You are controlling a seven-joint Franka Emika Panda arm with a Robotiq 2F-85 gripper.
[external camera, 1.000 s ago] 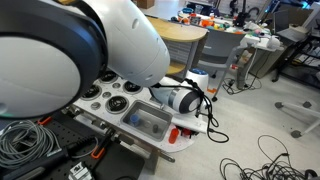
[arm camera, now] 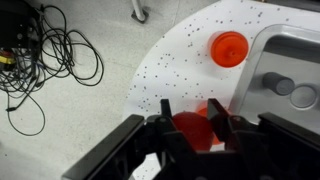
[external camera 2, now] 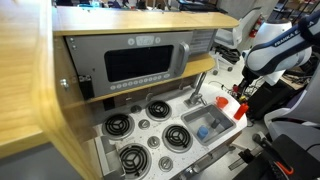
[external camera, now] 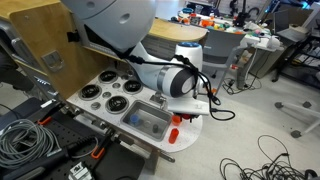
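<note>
In the wrist view a dark red rounded object [arm camera: 193,131] sits between the black fingers of my gripper, which is shut on it. Beyond it on the white speckled counter, an orange-red thing [arm camera: 210,112] is partly covered by the fingers. A round orange-red cup or bowl [arm camera: 229,48] stands apart from the gripper, near the sink rim. Both exterior views show an upright red item [external camera: 173,135] near the counter's edge. The arm's fingertips are too small to make out clearly there.
A metal sink [arm camera: 262,100] holding a small dark cylinder [arm camera: 278,83] lies beside the orange-red things. The stove burners [external camera 2: 120,125] and microwave [external camera 2: 134,57] are farther along. Dark cables [arm camera: 75,50] lie on the floor past the counter's rounded end.
The arm has drawn back and up toward the upper left, and its gripper has lifted away from the counter beside the sink. The upright red item on the counter has stayed about where it was.
</note>
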